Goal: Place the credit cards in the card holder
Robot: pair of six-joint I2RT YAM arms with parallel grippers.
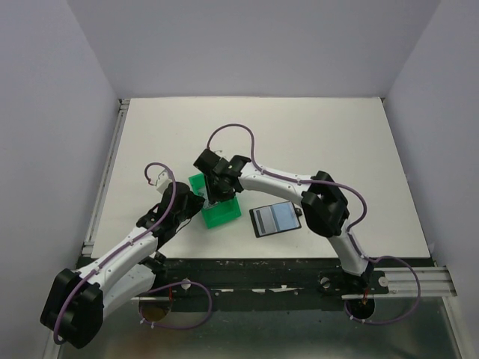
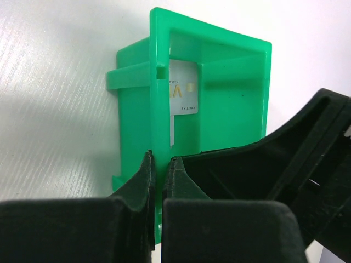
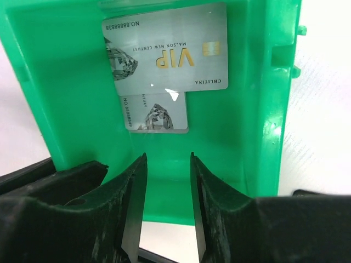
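Observation:
The green box (image 1: 222, 215) stands left of the table's middle, open at the top. Two silver cards lie on its floor, an upper VIP card (image 3: 164, 49) partly covering a lower card (image 3: 156, 112). My left gripper is shut on the box's left wall. Inside the box, my right gripper is open beside the cards, with a gap between its fingers and no card in it. To the right lies an open card holder (image 1: 275, 218) with grey and bluish panels; whether cards are in it I cannot tell.
My left gripper's dark finger (image 3: 82, 176) reaches over the box rim close to my right gripper. The white table (image 1: 322, 127) is otherwise clear behind and to the right.

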